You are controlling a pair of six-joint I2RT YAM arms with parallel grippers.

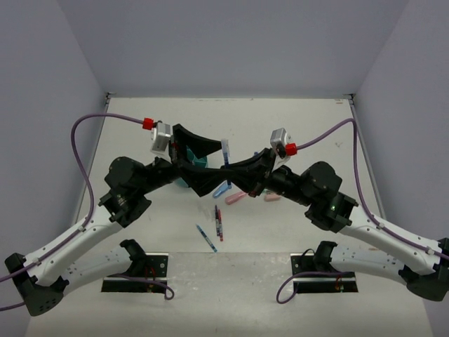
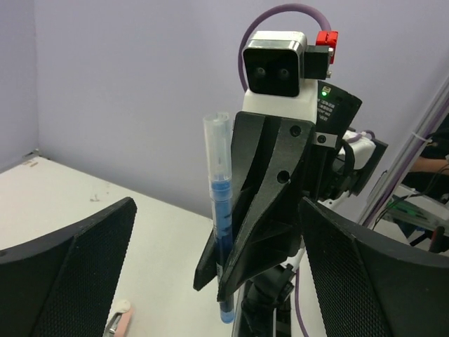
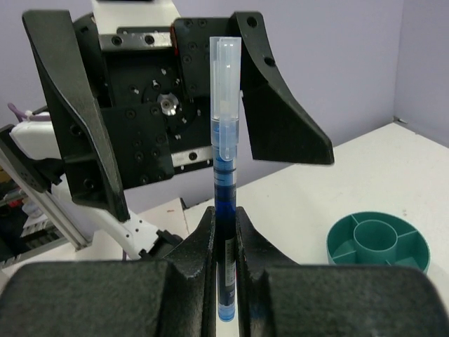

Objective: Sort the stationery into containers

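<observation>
A blue pen with a clear cap (image 1: 225, 149) stands upright in the air between my two grippers. My right gripper is shut on the pen's middle, the cap end up. Facing it, my left gripper is wide open; the pen shows in the gap between its fingers, with no finger touching it in the right wrist view. A round green container with compartments (image 3: 419, 246) appears empty where visible; in the top view it is partly hidden behind the left gripper.
On the white table lie several pens, among them a blue one (image 1: 206, 238), plus a blue item (image 1: 222, 189) and a pink item (image 1: 236, 197). Another pink item (image 1: 271, 197) is partly under the right arm. Both grippers are very close together. The table's back is clear.
</observation>
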